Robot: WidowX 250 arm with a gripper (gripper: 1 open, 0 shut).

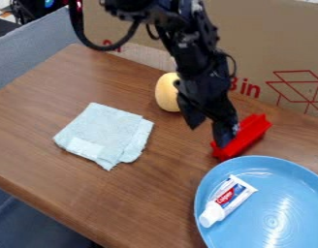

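My black gripper [209,123] hangs open over the left part of a red object [246,134] on the wooden table, partly hiding it; I cannot tell whether they touch. Just left of my arm, a pale yellow rounded object [167,92] is partly covered by it. A folded light cloth [104,134] lies on the left. At the lower right, a blue plate [281,225] holds a white toothpaste tube [229,199] with a red label.
A cardboard box [278,48] stands along the back edge. The table is clear [71,194] at the front left and between cloth and plate. A grey surface [32,53] borders it at the upper left.
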